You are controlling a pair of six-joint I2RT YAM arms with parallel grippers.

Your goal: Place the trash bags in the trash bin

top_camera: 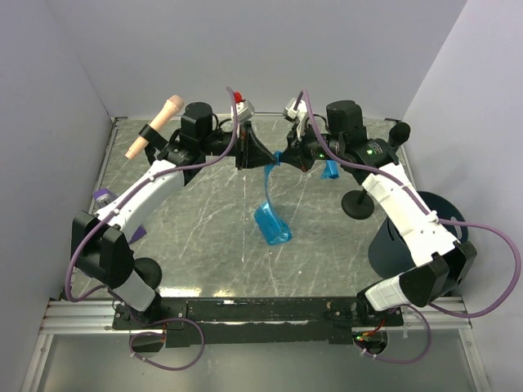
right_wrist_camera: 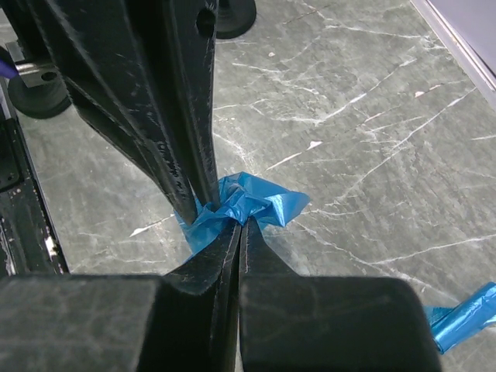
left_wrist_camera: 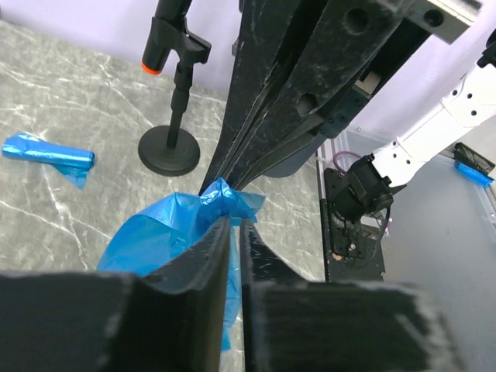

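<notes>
A blue trash bag (top_camera: 272,224) hangs as a narrow strip down to a wider part over the table. Its top is bunched between the two grippers. The right gripper is shut on this crumpled top end. From the opposite side, the left gripper meets the same end, its fingers close together with blue film at the tips; whether they grip it cannot be told. A second blue bag, rolled up (left_wrist_camera: 50,151), lies on the table. The dark trash bin (top_camera: 392,249) stands at the right, partly hidden by my right arm.
A black stand with a round base (top_camera: 358,204) stands between the rolled bag and the bin. At the left are a purple-and-white item (top_camera: 105,198) and a tan cylinder (top_camera: 155,126). The table's middle front is clear.
</notes>
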